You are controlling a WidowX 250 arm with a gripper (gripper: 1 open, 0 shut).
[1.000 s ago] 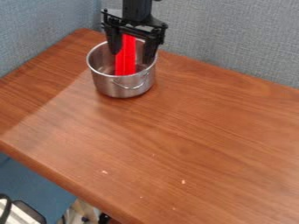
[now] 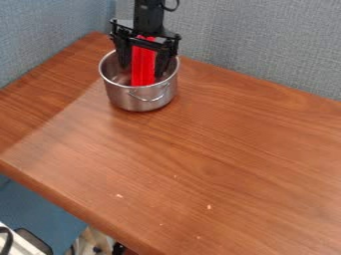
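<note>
A steel pot (image 2: 139, 94) with a thin handle on its side stands at the back left of the wooden table. A red upright block (image 2: 144, 64) is inside it. My black gripper (image 2: 144, 52) is over the pot, open, its two fingers reaching down on either side of the red block's upper part. Whether they touch it cannot be seen clearly.
The wooden table (image 2: 226, 169) is clear to the right and in front. Grey padded walls (image 2: 260, 50) bound it at the back and left. Beyond the front-left edge are a blue floor and some equipment.
My gripper has shifted left over the pot, from beside and around the red block to more squarely above it. The pot looks unmoved.
</note>
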